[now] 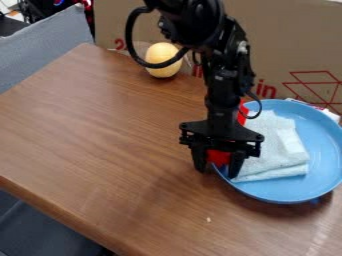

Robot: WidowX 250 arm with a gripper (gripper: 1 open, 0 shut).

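My black gripper (218, 162) is lowered at the left rim of a blue plate (301, 185), shut on a red object (241, 114) that is largely hidden behind it. Only parts of the red object show, above and between the fingers, so its shape is unclear. A white folded cloth (278, 150) lies on the plate just right of the gripper.
The wooden table (107, 150) is clear to the left, with its edge at the lower left. A yellow ball-like object (163, 60) sits at the back before a cardboard box (294, 45). A grey surface (40, 60) lies beyond the table.
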